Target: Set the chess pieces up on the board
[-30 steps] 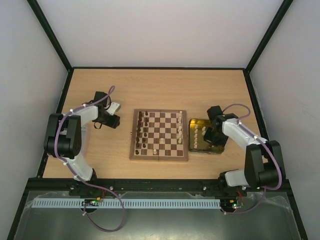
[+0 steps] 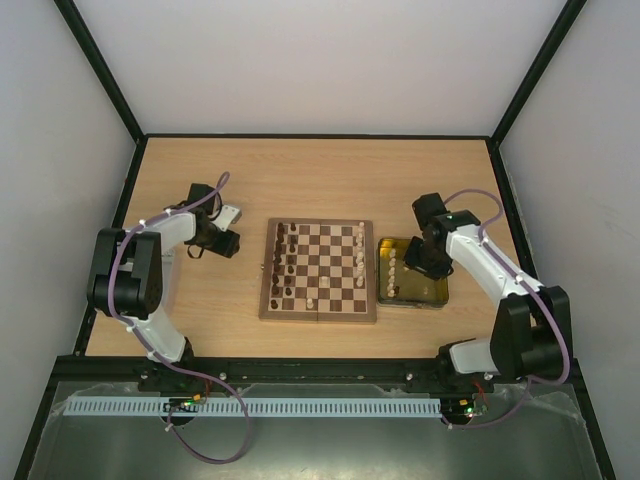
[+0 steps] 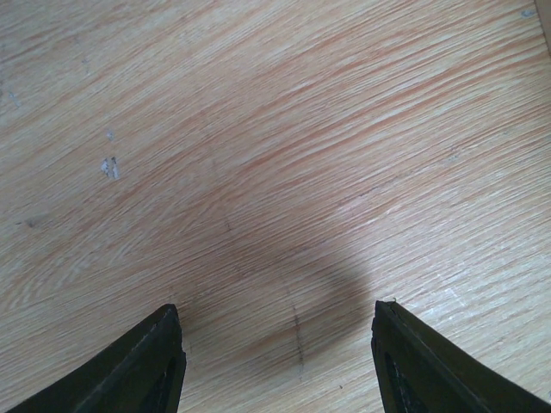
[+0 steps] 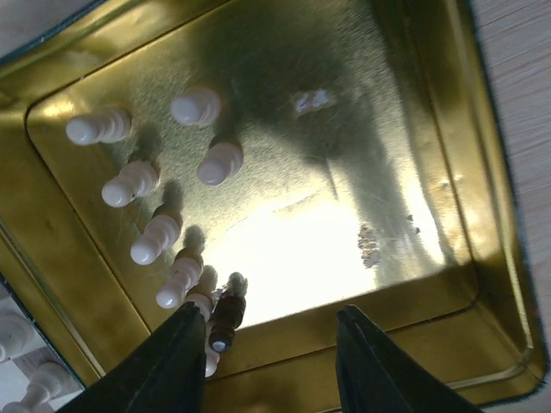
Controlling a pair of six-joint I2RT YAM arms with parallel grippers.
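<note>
The chessboard (image 2: 318, 316) lies mid-table. Dark pieces (image 2: 277, 257) stand along its left side, white pieces (image 2: 360, 255) line its right side, and a few others stand further in. Right of the board, the brass tray (image 2: 440, 301) holds several white pawns (image 4: 132, 182), most in a row, two apart from it. One dark piece (image 4: 227, 320) stands by the near end of that row. My right gripper is open above the tray, nothing gripped; the dark piece appears below, near its left finger. Over bare table at the left, my left gripper stands with its fingers apart, empty.
Bare wood (image 3: 258, 172) lies under the left gripper, with the board's edge (image 3: 546, 17) just entering that view. The tray's raised walls (image 4: 508, 215) surround the pawns. The tray stands close beside the board's white pieces. Behind the board the table is clear.
My right gripper has moved away from the tray's near right part. The left arm and the pieces on the board look unchanged.
</note>
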